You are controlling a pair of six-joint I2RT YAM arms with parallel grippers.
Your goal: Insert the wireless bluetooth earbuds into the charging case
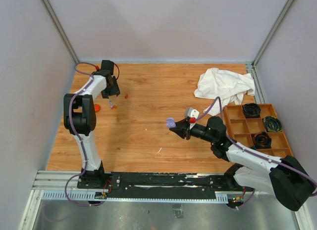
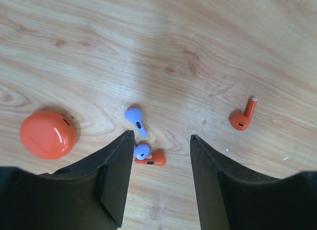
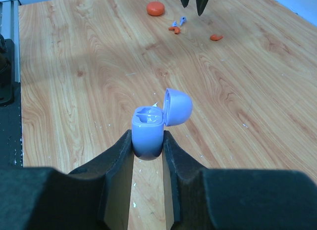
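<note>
The lavender charging case, lid tipped up, is held off the table by my right gripper, shut on its body. Its inside shows at the top; no earbud can be made out in it. Two lavender earbuds lie on the wood in the left wrist view: one earbud whole, the other earbud lower, beside an orange earbud. My left gripper hovers above them, fingers apart and nothing between. A second orange earbud lies off to the right.
A closed orange case sits left of the earbuds. At the right of the table are a white cloth and a wooden compartment tray holding coiled cables. The middle of the table is clear.
</note>
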